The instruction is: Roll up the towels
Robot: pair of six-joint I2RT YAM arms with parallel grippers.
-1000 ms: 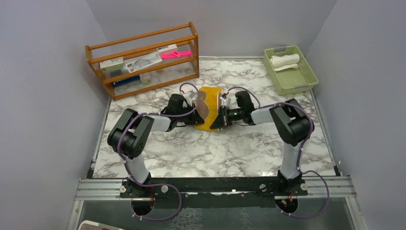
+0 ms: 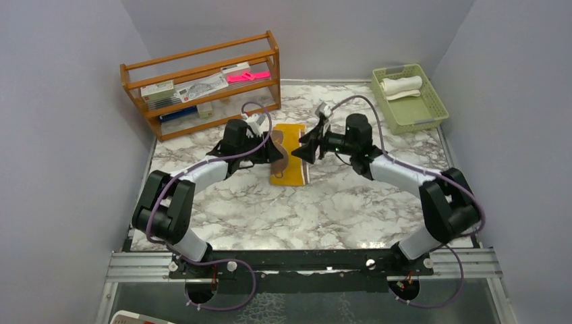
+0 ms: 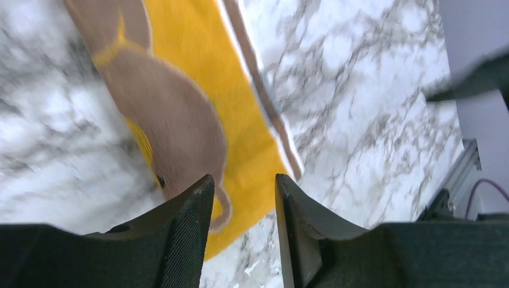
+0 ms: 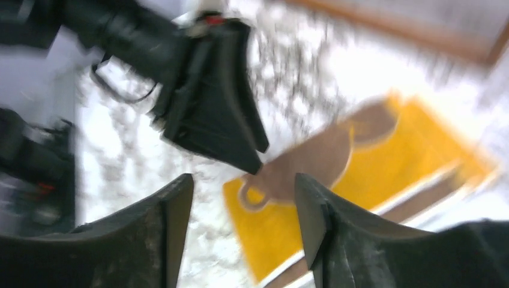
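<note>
A yellow towel [image 2: 293,172] with a brown pattern and a white-and-brown striped edge lies folded into a narrow rectangle on the marble table. Over its left side hovers my left gripper, fingers apart and nothing between them. Above the right, striped side is my right gripper; its fingers stand apart, the towel showing beyond them and nothing held. The right wrist view is blurred, but the left gripper's fingers [image 4: 243,153] show close to the brown part. A rolled white towel [image 2: 403,85] rests in the green basket [image 2: 413,125].
A wooden rack [image 2: 276,81] with boxes and a pink item [image 2: 248,77] stands at the back left, close to the towel's far end. The table's front and right are clear. Both grippers are close together.
My right gripper has risen and moved towards the back, away from the towel's near right corner. The left gripper has shifted slightly towards the back. The towel lies slightly further left.
</note>
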